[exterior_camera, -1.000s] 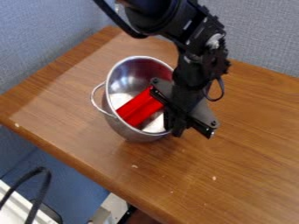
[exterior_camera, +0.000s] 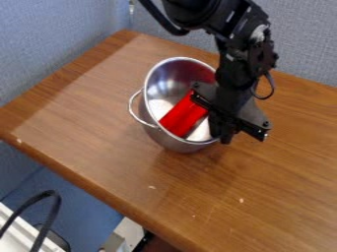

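Note:
A metal bowl with a side handle sits tilted on the wooden table, holding a red can and a white inner area. My dark gripper is at the bowl's right rim, partly over it; whether anything is between its fingers is hidden, and its fingertips are hard to make out.
The wooden table is clear to the left, right and front. Grey-blue padded walls stand behind and at the left. A black cable and white parts lie below the table's edge at the lower left.
My gripper has moved up and to the right, away from the viewer, and the bowl with the red can has shifted along with it, to the right and back.

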